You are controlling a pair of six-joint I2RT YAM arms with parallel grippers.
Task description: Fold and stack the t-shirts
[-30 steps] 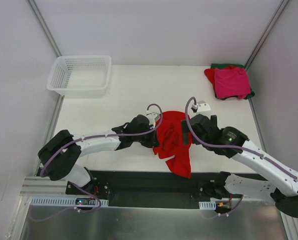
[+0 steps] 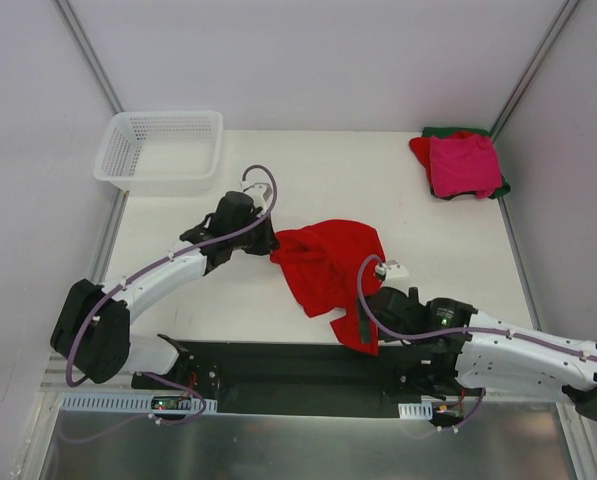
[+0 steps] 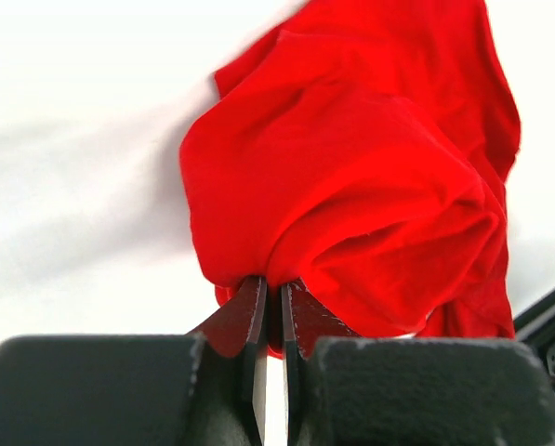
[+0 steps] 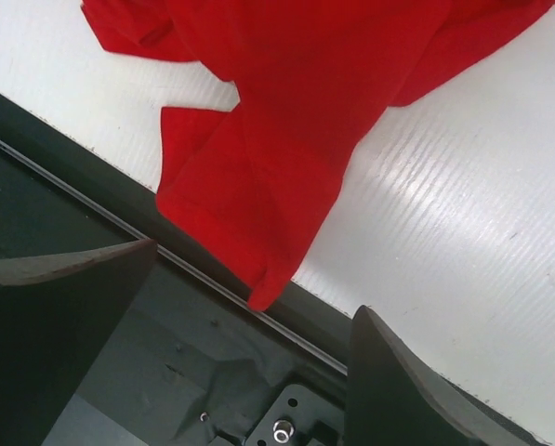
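A crumpled red t-shirt (image 2: 328, 260) lies across the middle of the table, its lower end hanging over the front edge. My left gripper is shut on a pinch of its left side, with red cloth bunched at the fingertips in the left wrist view. Over the hanging end stands my right gripper, open, its fingers wide apart. In the right wrist view a tapered red end (image 4: 258, 214) shows just beyond that gap, with no cloth between the fingers. At the back right rests a stack of folded shirts (image 2: 465, 165), pink on top.
An empty white basket (image 2: 160, 150) stands at the back left. Bare table (image 2: 328, 170) spreads behind the red shirt. The dark table edge (image 2: 278, 352) runs along the front, below the shirt.
My left gripper has moved left and a little back, drawing the shirt's left side out with it. The right gripper has swung down toward the front edge, beside the shirt's hanging end.
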